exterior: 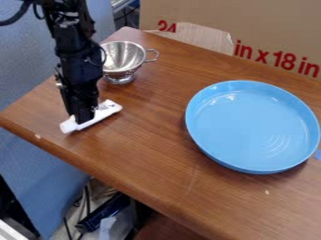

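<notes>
My black gripper (81, 111) is lowered at the left side of the wooden table, its fingertips down at a white elongated object (99, 112), perhaps a tube or marker, lying flat near the left edge. Whether the fingers have closed on it is hard to tell. Just behind the gripper, to the right, stands a metal colander (124, 58) with a wire handle. A large light blue plate (251, 125) rests on the right of the table.
A cardboard box (238, 19) stands along the back. The middle and front of the wooden table (163, 169) are clear. Beyond the left edge are a blue surface and some clutter below.
</notes>
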